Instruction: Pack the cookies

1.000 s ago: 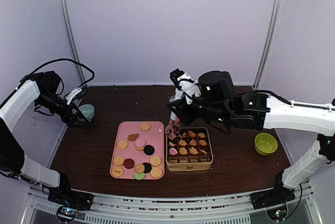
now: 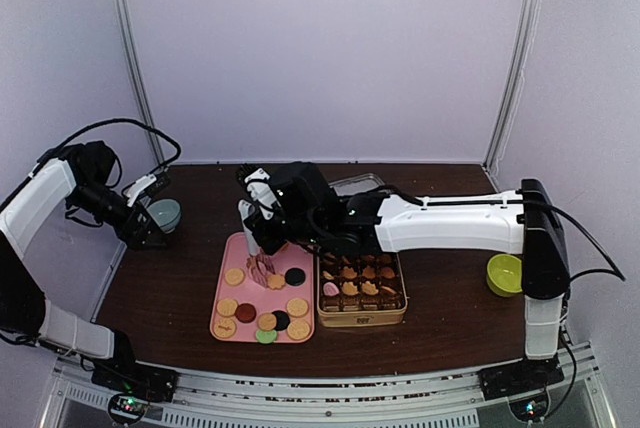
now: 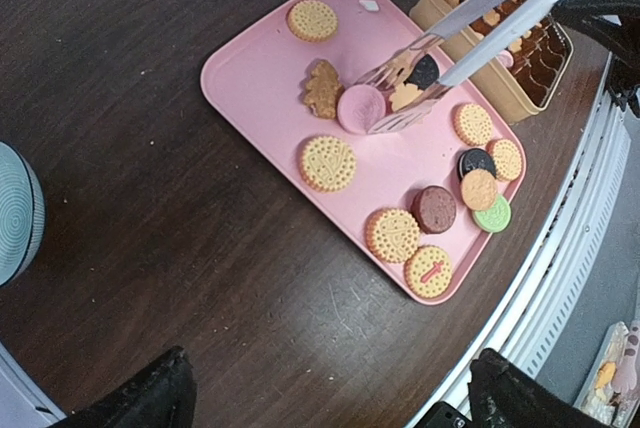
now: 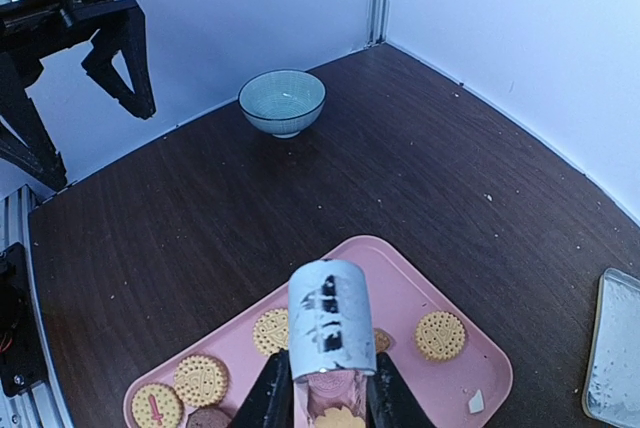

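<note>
A pink tray (image 2: pixel 220 308) holds round, black, brown, green and shaped cookies. In the left wrist view, the tong tips held by my right gripper straddle a pink cookie (image 3: pixel 360 108), with a flower-shaped cookie beside it; how far the right gripper is closed on the tongs is partly hidden. The cookie box (image 2: pixel 362 318) stands right of the tray, its compartments partly filled. My left gripper (image 2: pixel 140 223) is open and empty at the left, above the table.
A blue bowl (image 4: pixel 282 98) sits at the back left, a yellow bowl (image 2: pixel 504 273) at the right. A clear lid (image 4: pixel 610 348) lies behind the box, partly hidden by the right arm. Table left of the tray is clear.
My right gripper with the tongs has moved left from over the box to the pink tray, the tong tips coming down around the pink cookie. The left arm has barely moved.
</note>
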